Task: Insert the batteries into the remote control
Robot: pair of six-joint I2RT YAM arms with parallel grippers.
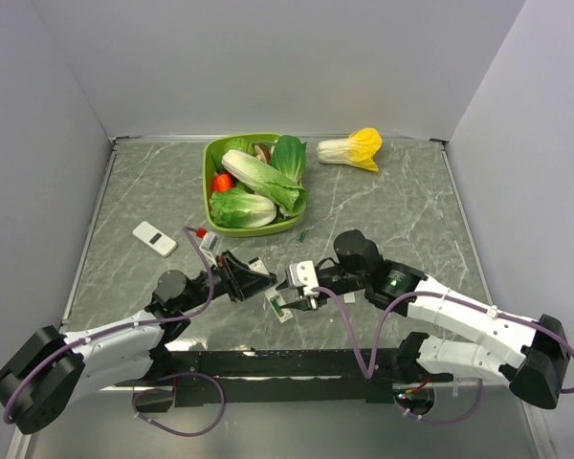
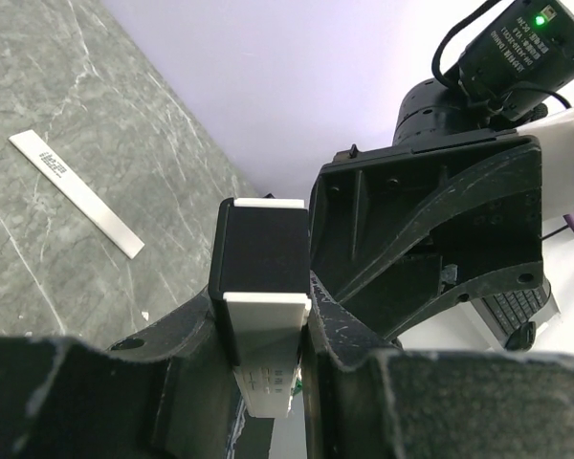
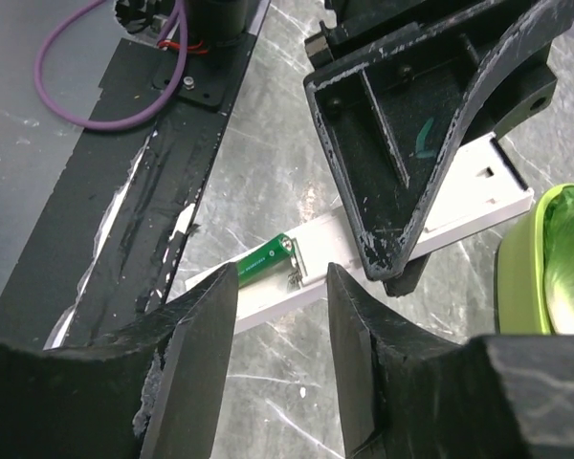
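Observation:
My left gripper (image 1: pixel 267 279) is shut on the white remote control (image 2: pixel 268 335), gripping it near its middle and holding it above the table. In the right wrist view, a green battery (image 3: pixel 266 258) lies slantwise in the remote's open compartment. Its end by the metal spring sits high at the compartment wall, not seated flat. Right over that compartment, my right gripper stands open, its fingers (image 3: pixel 342 306) on either side of the battery's raised end with nothing gripped. Another green battery (image 1: pixel 302 235) lies loose on the table by the basket.
A thin white strip with a printed label (image 2: pixel 77 194) lies on the table. The green vegetable basket (image 1: pixel 209 182) stands behind the grippers, a yellow-and-white vegetable (image 1: pixel 352 149) to its right. A second white handset (image 1: pixel 154 239) rests at left. The two grippers are very close together.

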